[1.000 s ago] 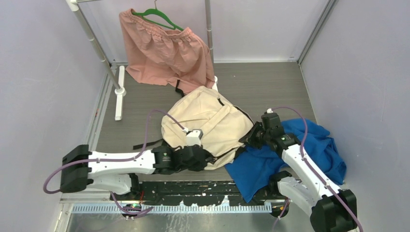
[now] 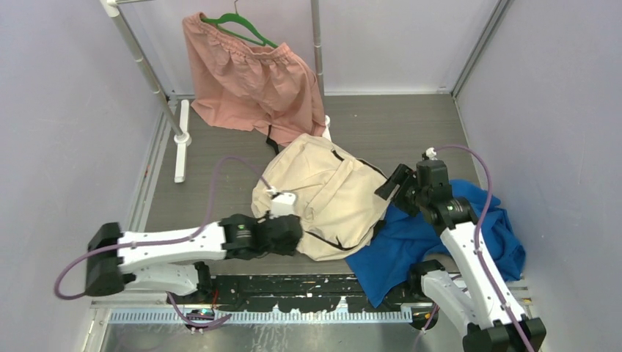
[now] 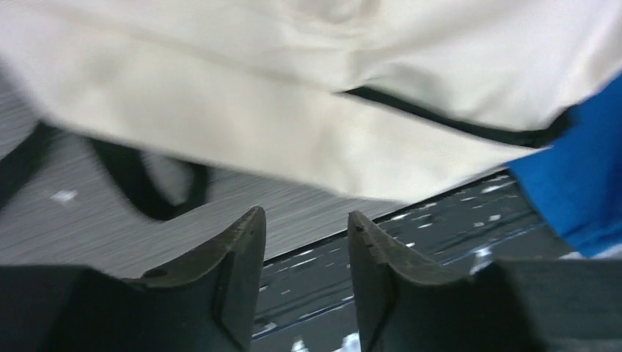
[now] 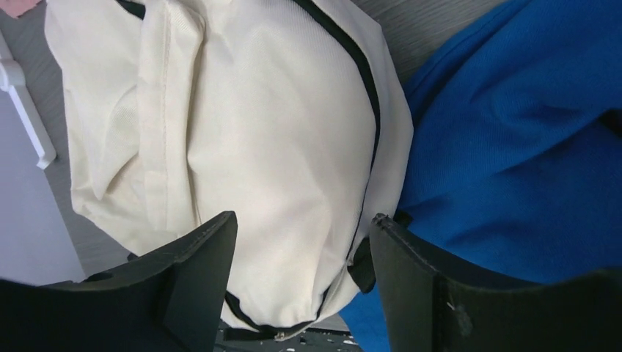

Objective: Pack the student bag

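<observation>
A cream student bag (image 2: 334,194) with black zips lies flat on the grey floor in the top view. Over its lower left edge is my left gripper (image 2: 297,238), whose fingers stand apart in the left wrist view with only floor and table edge between them. That view is blurred; the bag's black strap (image 3: 136,176) lies beside the cloth. My right gripper (image 2: 390,187) hangs above the bag's right side, open. Between its fingertips in the right wrist view, the bag's cream fabric (image 4: 282,191) shows below, not gripped.
Rumpled blue cloth (image 2: 411,246) lies against the bag's right side, under the right arm. Pink shorts (image 2: 253,81) hang from a green hanger (image 2: 242,26) behind the bag. Bare floor (image 2: 389,121) shows at the back right.
My left gripper moved left. My right gripper rose away from the bag's right edge and opened. The bag has shifted slightly right.
</observation>
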